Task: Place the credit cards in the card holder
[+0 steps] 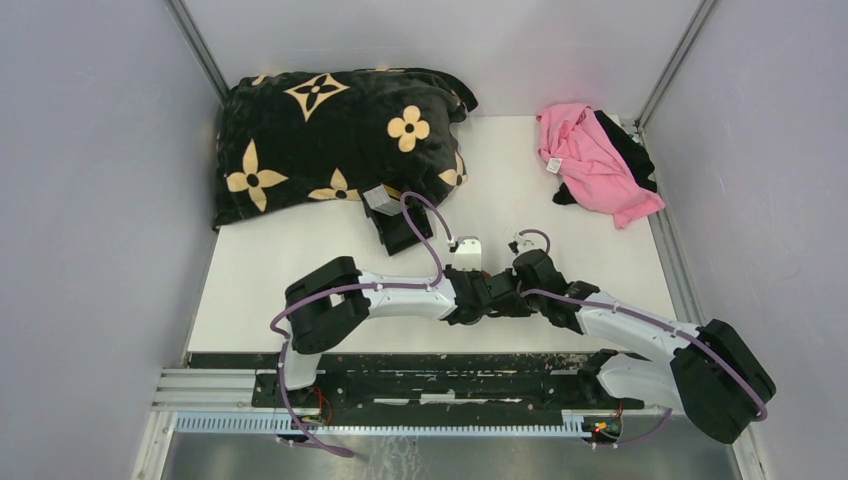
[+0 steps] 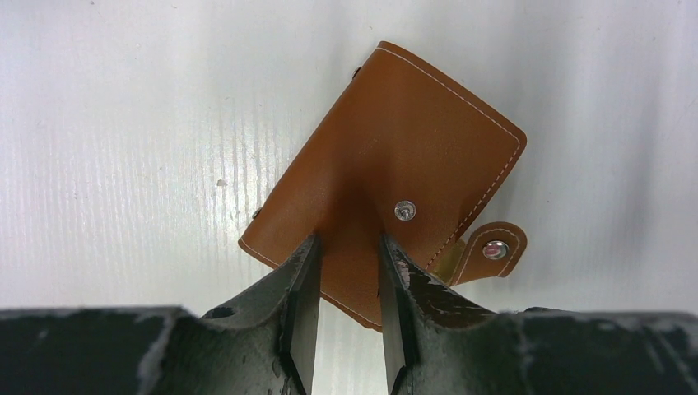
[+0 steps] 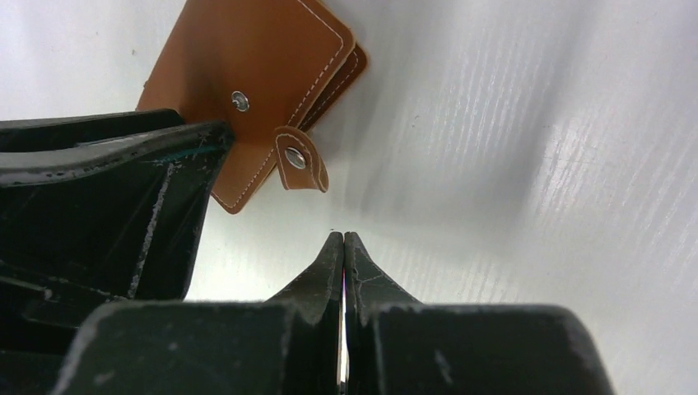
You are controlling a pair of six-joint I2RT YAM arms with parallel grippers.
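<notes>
The brown leather card holder [image 2: 395, 148] lies folded over on the white table, its strap with a metal snap [image 2: 495, 249] unfastened at one edge. Over one edge of it, in the left wrist view, my left gripper stands open, with no card between its fingers. The right wrist view shows the holder [image 3: 255, 62] at upper left, partly covered by the left gripper's dark finger. My right gripper is shut beside the holder, over bare table, nothing showing between its tips. Loose credit cards cannot be made out; from above, the arms hide most of the holder.
A black box-like stand [image 1: 400, 232] with a light piece on it sits beyond the left arm. A black patterned cushion [image 1: 340, 140] fills the back left, and a pink cloth [image 1: 595, 165] lies at the back right. Table is clear between them.
</notes>
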